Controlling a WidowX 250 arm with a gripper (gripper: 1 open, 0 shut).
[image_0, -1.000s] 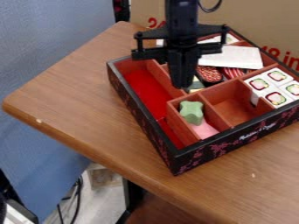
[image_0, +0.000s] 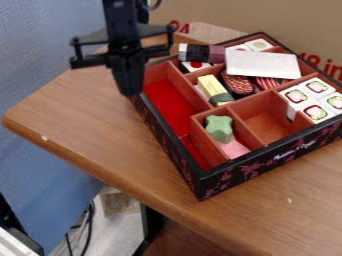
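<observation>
My dark gripper hangs at the upper left, over the left edge of a black patterned box on the wooden table; whether its fingers are open or shut is unclear. The box has red compartments holding a green piece, a pink piece, a pale yellow block, striped red pieces, white blocks with red and green marks and a white lid-like piece. The long left compartment shows bare red.
Bare table lies left of the box, ending at an edge above a blue surface and cables. A cardboard panel stands behind the box.
My gripper has moved left, from over the middle of the box to its left edge, uncovering the pale yellow block and the back compartments.
</observation>
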